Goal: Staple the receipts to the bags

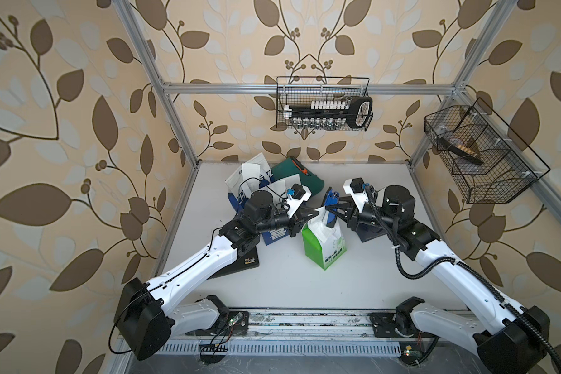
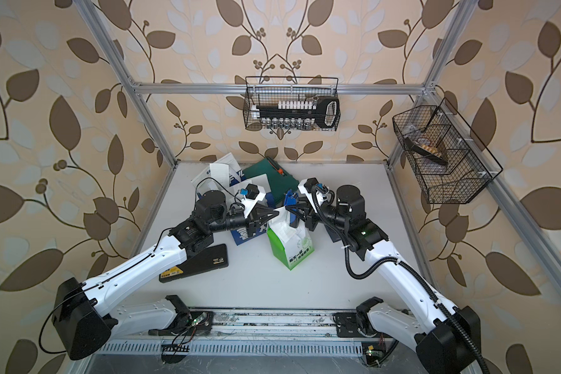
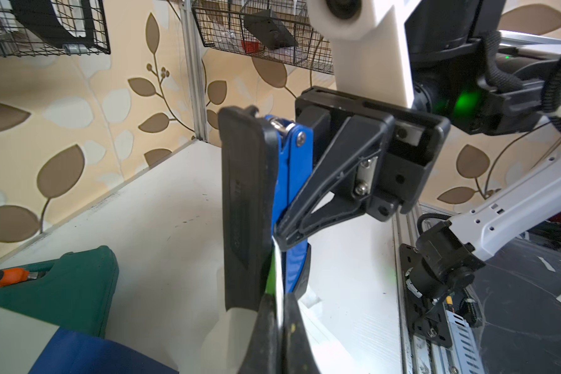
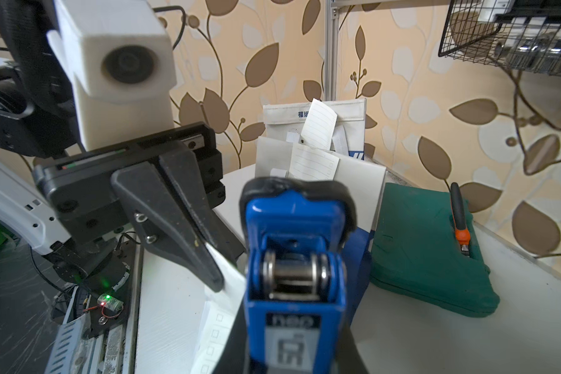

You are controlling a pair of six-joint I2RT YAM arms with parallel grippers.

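Note:
A green-and-white paper bag (image 1: 323, 249) stands upright mid-table, its white top between my grippers. My left gripper (image 1: 313, 213) is shut at the top of the bag, with thin white paper between its fingertips in the left wrist view. My right gripper (image 1: 333, 208) is shut on the blue stapler (image 3: 296, 162), held upright over the bag's top edge. Behind, bags with white receipts (image 4: 318, 124) stand at the back left. The stapler's lower end is partly hidden.
A green case (image 4: 427, 249) with an orange-handled tool lies at the back. A black case (image 2: 193, 268) lies front left, a dark object (image 1: 371, 233) right of the bag. Wire baskets (image 1: 323, 106) hang on the walls.

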